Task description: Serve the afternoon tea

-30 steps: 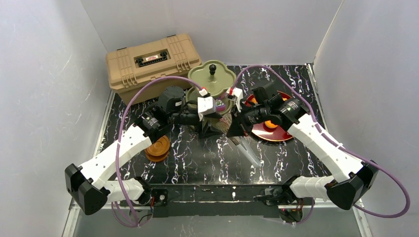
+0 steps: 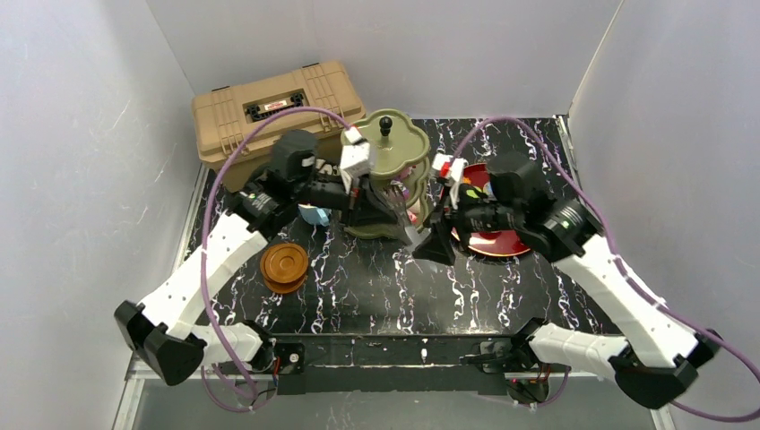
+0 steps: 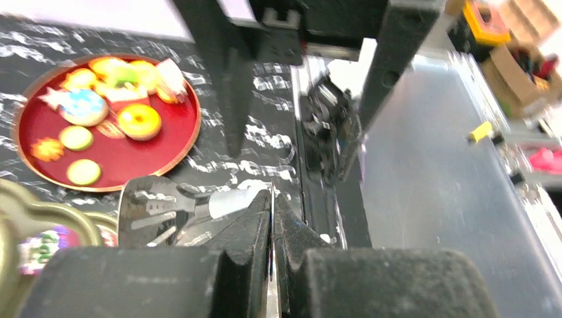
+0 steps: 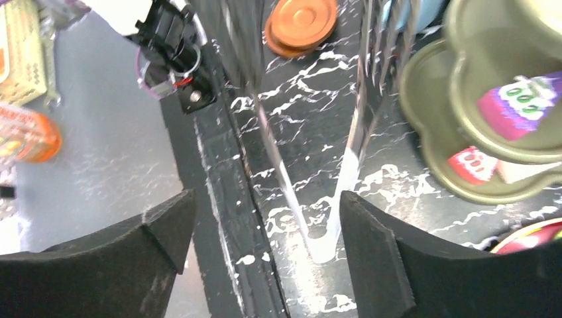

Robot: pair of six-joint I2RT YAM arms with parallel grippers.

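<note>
Metal tongs (image 2: pixel 405 224) with a pale handle hang between the grippers over the dark marble, seen as a slotted head and shaft (image 3: pixel 152 212) in the left wrist view and blurred in the right wrist view. My left gripper is shut at the tongs, a thin edge of them apparently between its fingers. My right gripper is part open, its fingers apart around the tongs' lower end without visibly gripping. A red plate (image 3: pixel 172 146) holds toy pastries; a green tiered stand (image 4: pixel 431 99) holds small packaged pieces.
A tan case (image 2: pixel 260 116) fills the back left. Wooden coasters (image 2: pixel 285 262) lie at the left. The front middle of the marble surface (image 2: pixel 358 296) is clear. Walls bound both sides and the back.
The right gripper has moved right, away from the left one, and its fingers have spread. The left arm has shifted slightly left, and the tongs' pale end has drawn back from the front.
</note>
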